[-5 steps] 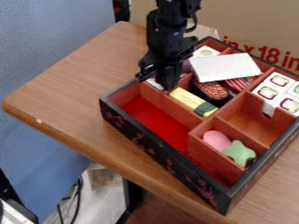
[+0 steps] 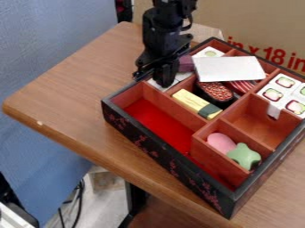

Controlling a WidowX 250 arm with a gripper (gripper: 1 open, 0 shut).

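Note:
My black gripper (image 2: 158, 73) is low over the upper left part of a dark, patterned box (image 2: 119, 114) with red compartments, at a white item there; whether it holds anything I cannot tell. The box holds a yellow bar (image 2: 194, 102), round dark red-patterned pieces (image 2: 215, 92), a white card (image 2: 229, 68), white pieces with printed squares (image 2: 277, 88), a pink piece (image 2: 220, 142) and a green piece (image 2: 243, 157). The front left compartment is empty red.
The wooden table (image 2: 66, 98) is clear left of the box. A cardboard box (image 2: 256, 27) stands behind. A blue surface (image 2: 36, 160) and cables lie beyond the table's left edge.
My gripper has shifted slightly to the left toward the box's left rim; the box's white card has turned slightly.

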